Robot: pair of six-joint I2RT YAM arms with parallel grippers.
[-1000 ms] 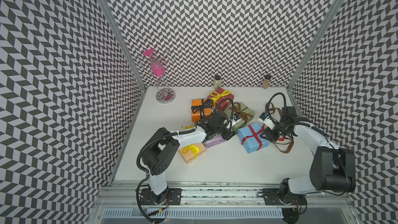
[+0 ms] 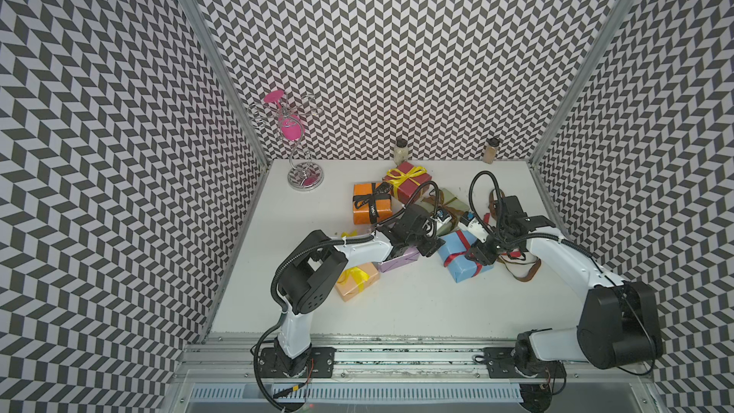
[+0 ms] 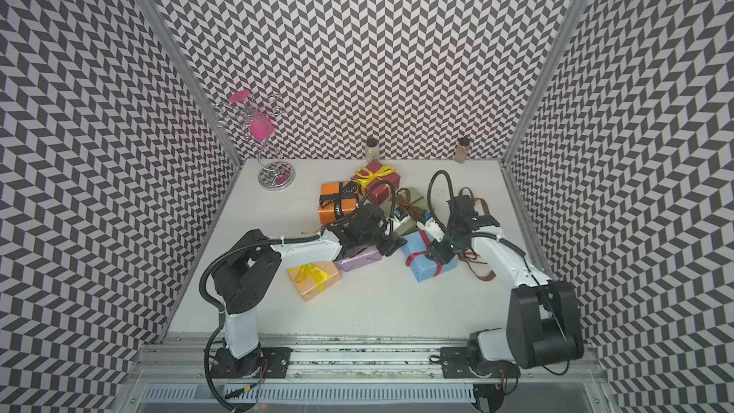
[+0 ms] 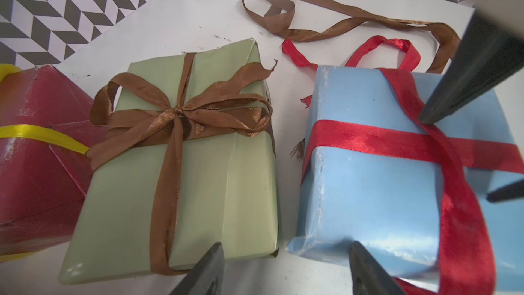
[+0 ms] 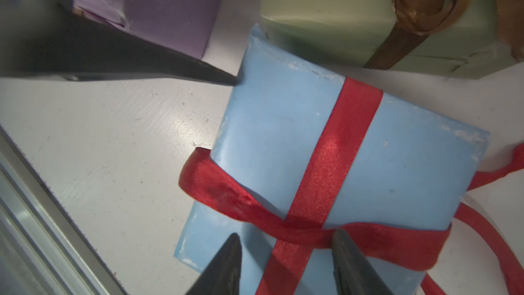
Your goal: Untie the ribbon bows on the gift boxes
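The blue box (image 2: 463, 258) carries a crossed red ribbon (image 5: 327, 153) with no bow on top; one strip hangs slack past its edge. In the right wrist view my right gripper is over this crossing, its fingers apart and the loose strip passing beneath. My left gripper is open and empty, just in front of the blue and green boxes. The green box (image 4: 245, 174) has a tied brown bow (image 4: 179, 112). Yellow bows top the dark red box (image 3: 374, 181) and peach box (image 3: 313, 281); the orange box (image 3: 336, 202) has a black bow.
Under my left arm lies a purple box (image 5: 163, 5). Loose brown ribbon (image 4: 349, 13) rests at the right. A chrome stand with pink parts (image 2: 306, 176) and two small bottles, one pale (image 2: 400, 151) and one brownish (image 2: 491, 151), stand behind. The front table is clear.
My right gripper has moved left, from the blue box's right edge to over its ribbon. My left gripper has shifted slightly right, towards the blue box.
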